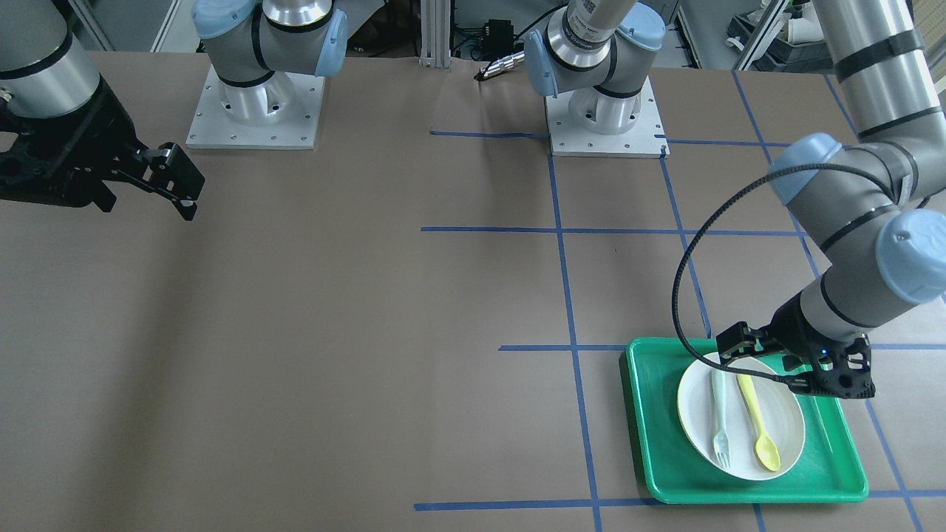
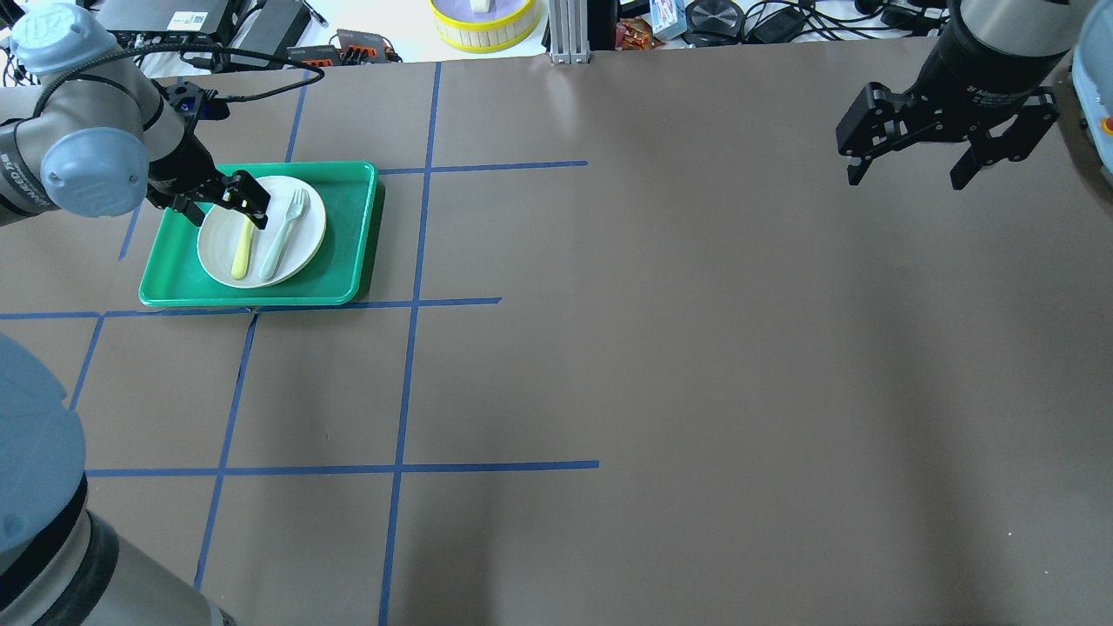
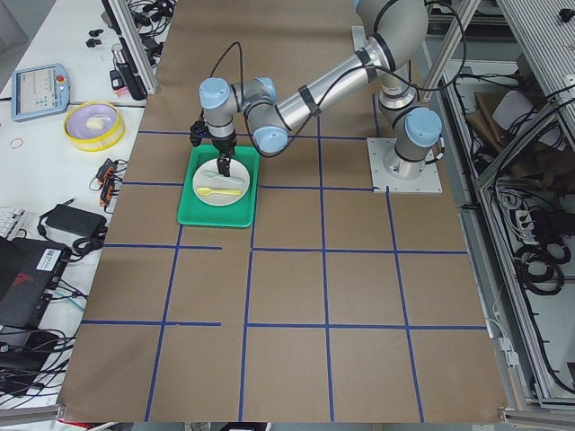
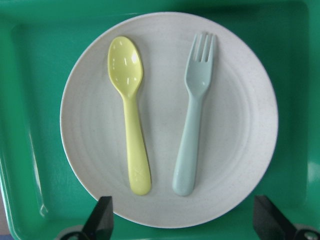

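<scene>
A green tray (image 1: 834, 470) at the right of the front view holds a white plate (image 4: 235, 130) with a yellow spoon (image 4: 134, 145) and a pale mint fork (image 4: 188, 145) lying side by side on it. My gripper hangs above the tray, over the rim of the plate near the handle ends of both utensils. Its fingers stand wide apart at the bottom of the left wrist view, with nothing between them but plate and tray below.
A second arm's black gripper (image 2: 944, 136) hangs at the right of the top view, well away from the tray. The taped table (image 2: 678, 365) is bare around the tray. Cables and devices lie beyond its edge.
</scene>
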